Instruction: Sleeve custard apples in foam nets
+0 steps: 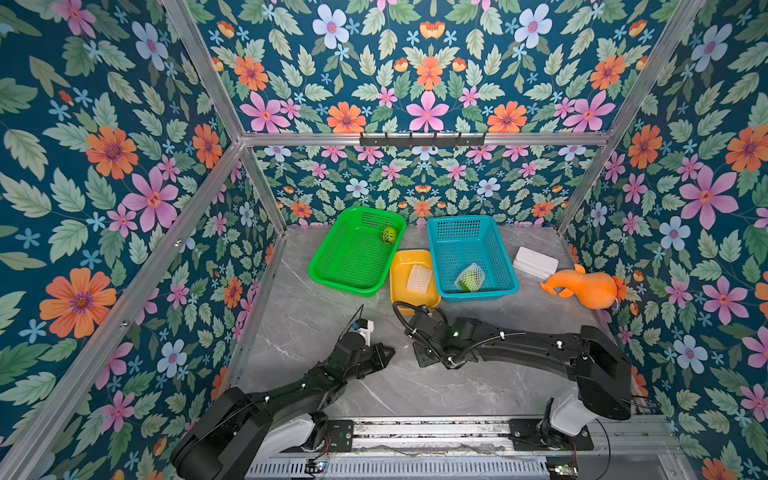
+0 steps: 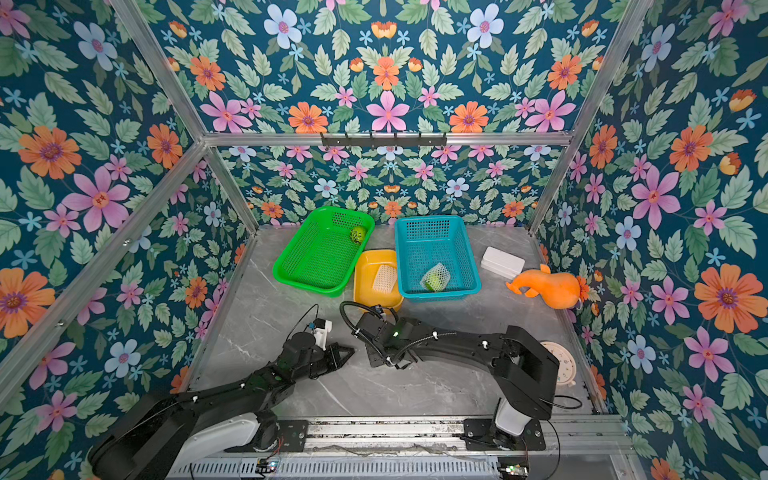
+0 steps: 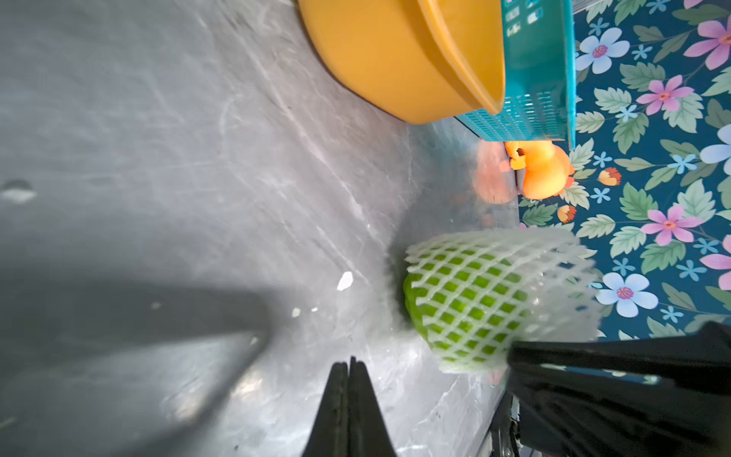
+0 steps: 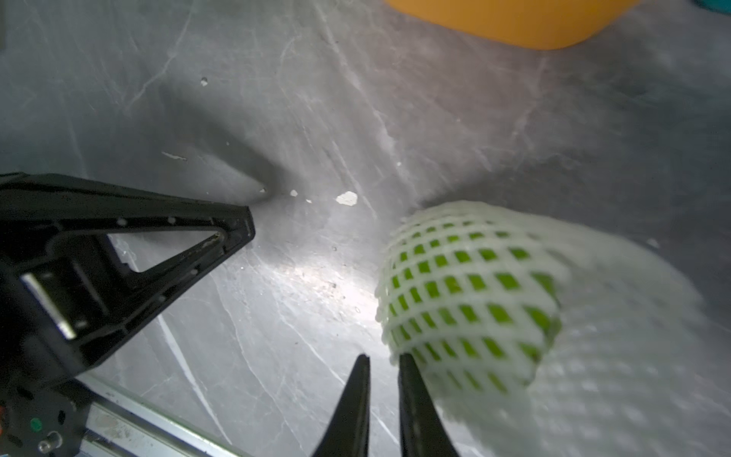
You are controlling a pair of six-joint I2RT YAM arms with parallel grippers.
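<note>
A green custard apple in a white foam net is on the table, between the arms and mostly hidden by the right arm in the top views. My right gripper is slightly open beside the netted apple, with nothing between its fingers. My left gripper is shut with nothing visible between its fingers, left of the netted apple. A netted apple lies in the blue basket. A bare-looking apple sits in the green basket, and an empty-looking net in the yellow tray.
An orange plush toy and a white block lie at the back right. A round pale disc is partly behind the right arm. The table's left part is clear.
</note>
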